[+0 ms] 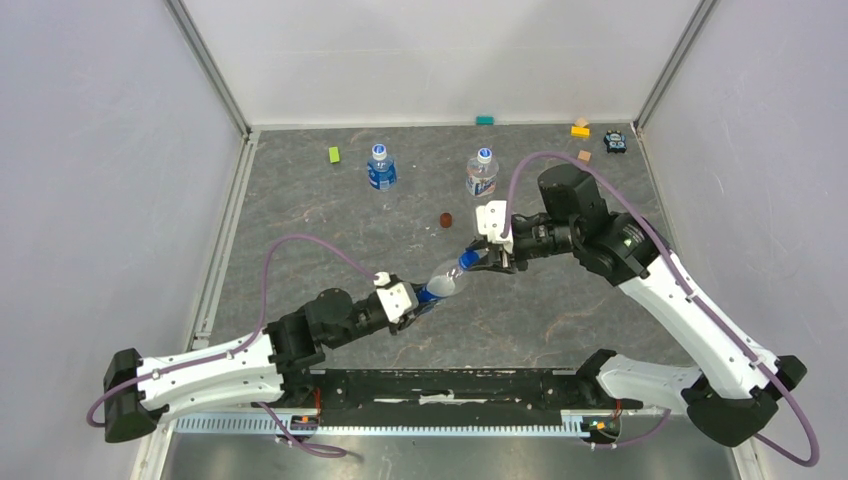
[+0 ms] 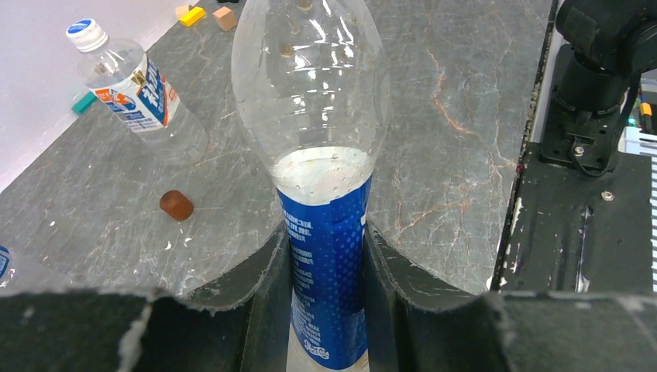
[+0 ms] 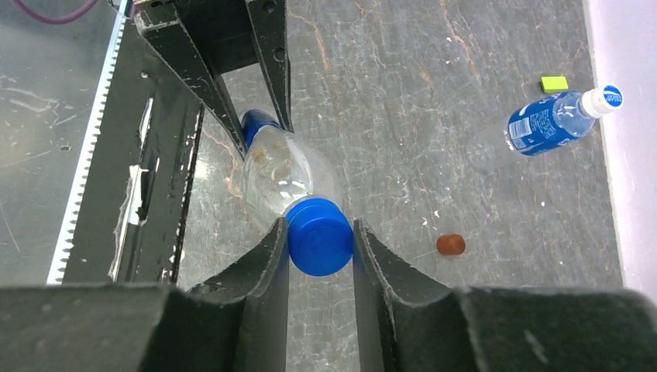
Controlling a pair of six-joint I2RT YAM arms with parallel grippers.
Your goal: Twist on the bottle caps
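Note:
A clear bottle with a blue label (image 2: 325, 271) is held tilted in my left gripper (image 1: 420, 300), its fingers shut round the label. My right gripper (image 1: 475, 255) is shut on the blue cap (image 3: 320, 240) at the bottle's top. Whether the cap is threaded on, I cannot tell. Two other bottles stand at the back with white-and-blue caps: one with a blue label (image 1: 382, 172), one with a white, orange and blue label (image 1: 481, 178).
A small brown piece (image 1: 446, 220) lies mid-table. A green block (image 1: 334, 155) is at back left; yellow, teal and wooden blocks and a small dark car (image 1: 615, 142) lie along the back. The table's centre front is clear beneath the grippers.

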